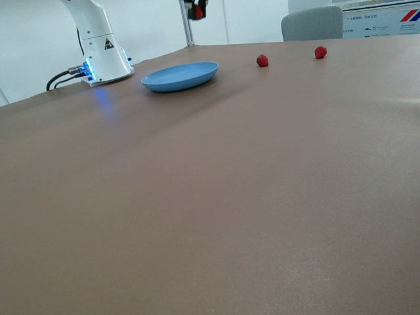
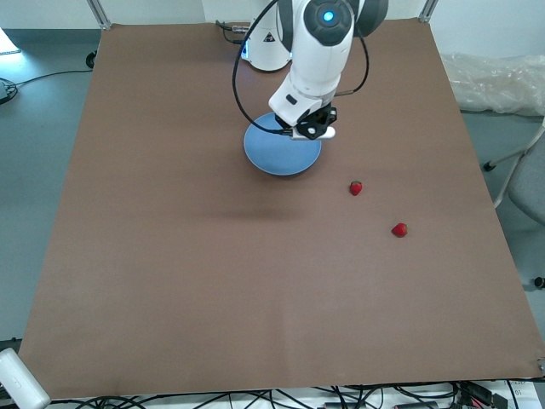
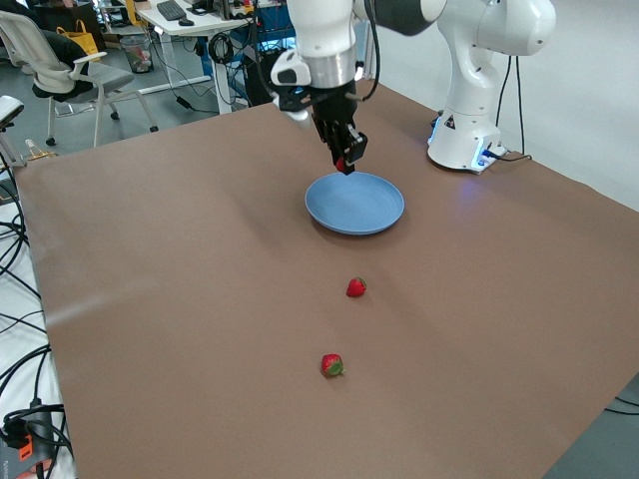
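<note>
The gripper (image 3: 344, 162) hangs over the blue plate (image 3: 354, 218), shut on a red strawberry (image 3: 340, 166); in the top view it shows at the upper edge, red between its fingers. In the left view the arm's wrist hides the gripper and part of the plate (image 2: 279, 158). Two other strawberries lie apart on the brown table: one (image 3: 356, 287) nearer the plate, another (image 3: 332, 364) farther from it.
The white arm base (image 3: 461, 140) stands beside the plate at the table's edge. Cables (image 2: 255, 396) run beyond one edge. The brown table (image 2: 213, 281) is otherwise clear.
</note>
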